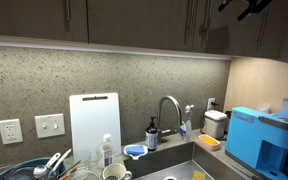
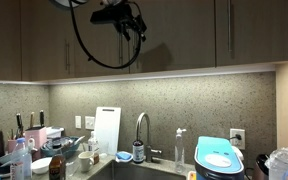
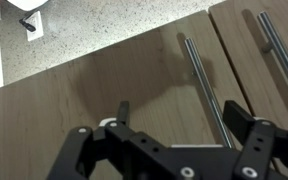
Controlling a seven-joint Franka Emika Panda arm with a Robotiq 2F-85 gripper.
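My gripper stands open in the wrist view, with nothing between its fingers. It faces a wooden cabinet door (image 3: 69, 110) that has a long metal bar handle (image 3: 206, 90), which passes nearer the right finger (image 3: 238, 118). A second bar handle (image 3: 282, 58) is on the neighbouring door at upper right. In exterior view 2 the gripper (image 2: 137, 28) is high up in front of the upper cabinets (image 2: 179, 45). Only the fingertips of the gripper (image 1: 238, 12) show at the top right of exterior view 1. Contact with any handle cannot be made out.
Below are a sink (image 1: 189, 160) with a faucet (image 1: 171, 108), a soap bottle (image 1: 152, 134), a white cutting board (image 1: 95, 122) and a blue appliance (image 1: 259, 140). Dishes and bottles crowd the left counter. A black cable (image 2: 89, 50) loops beside the arm.
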